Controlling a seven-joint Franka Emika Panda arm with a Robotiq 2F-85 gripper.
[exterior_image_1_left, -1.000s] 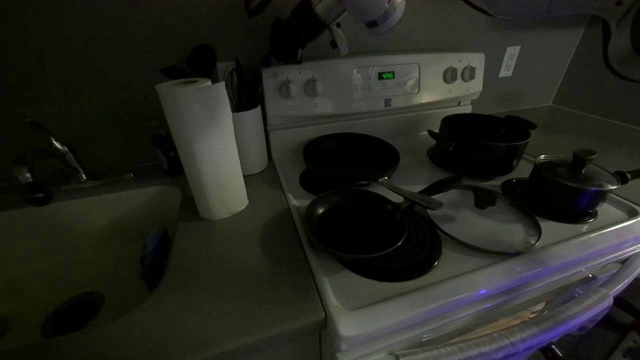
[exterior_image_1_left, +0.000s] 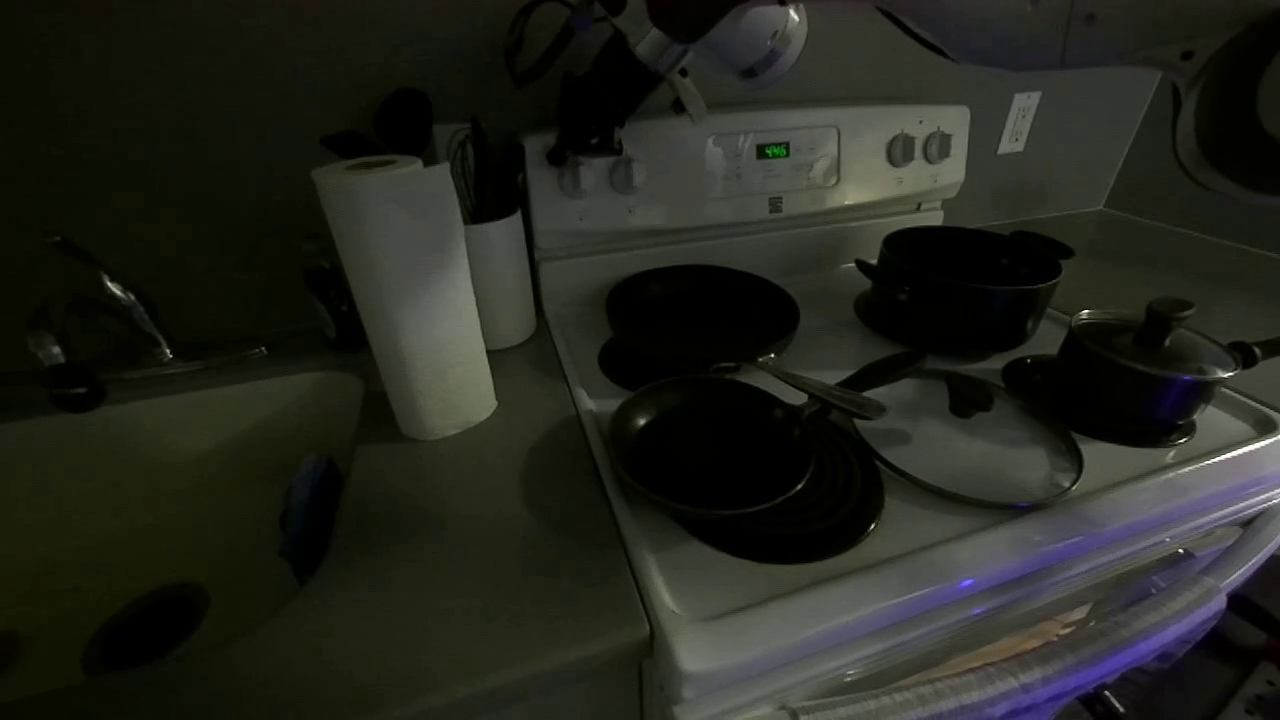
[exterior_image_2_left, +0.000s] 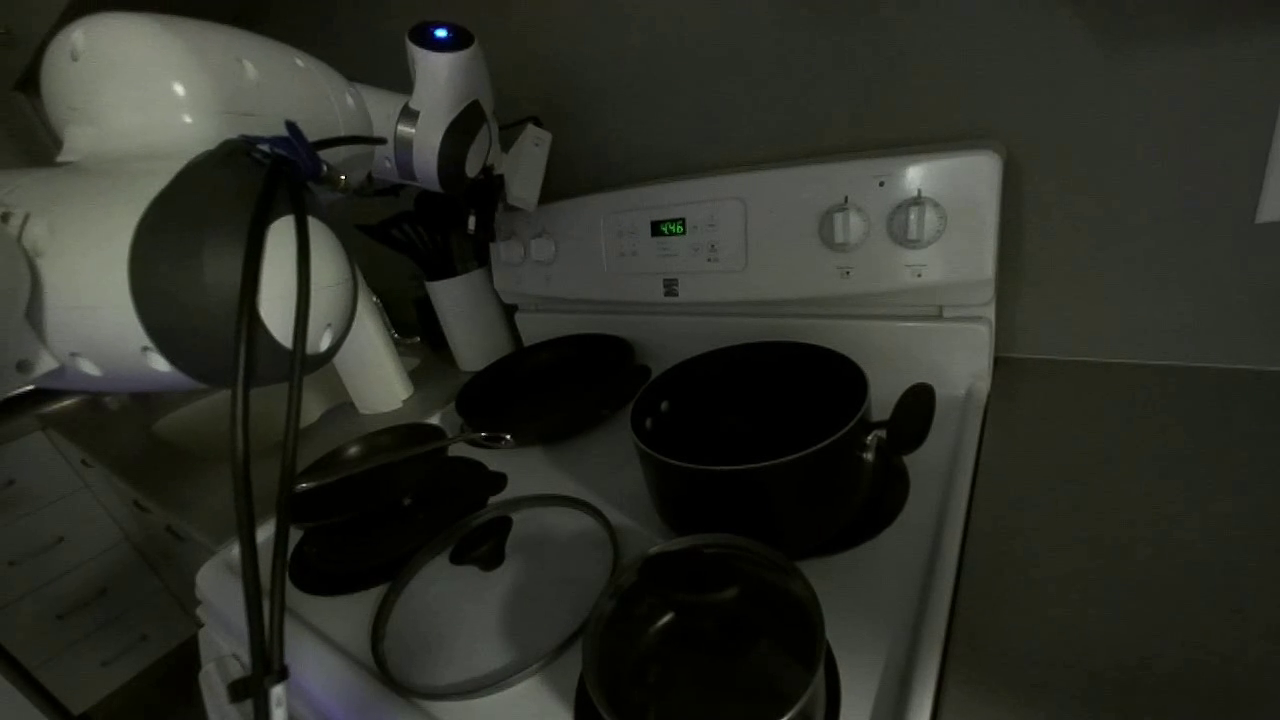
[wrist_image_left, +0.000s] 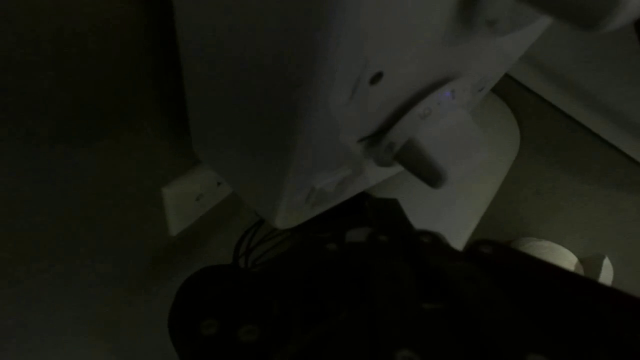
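Observation:
In exterior view 1 my dark gripper (exterior_image_1_left: 588, 150) points downward at the left end of the stove's back panel, partly in front of the left knobs (exterior_image_1_left: 626, 175). It is shut, and nothing shows between its fingers. In exterior view 2 the gripper is mostly lost in shadow beside the left knobs (exterior_image_2_left: 542, 247). A knob (wrist_image_left: 423, 163) on the panel's face is close in the wrist view, just above the dark mass filling the bottom. Contact with a knob cannot be made out.
Left of the stove stand a white utensil holder (exterior_image_1_left: 501, 278) and a paper towel roll (exterior_image_1_left: 408, 300). Pans (exterior_image_1_left: 714, 444), a large pot (exterior_image_1_left: 969, 288), a glass lid (exterior_image_1_left: 972, 444) and a lidded saucepan (exterior_image_1_left: 1140, 366) crowd the stovetop.
My gripper has come down and slightly right, now overlapping the left knobs that stood clear below it. The pans, pots and lids have not moved.

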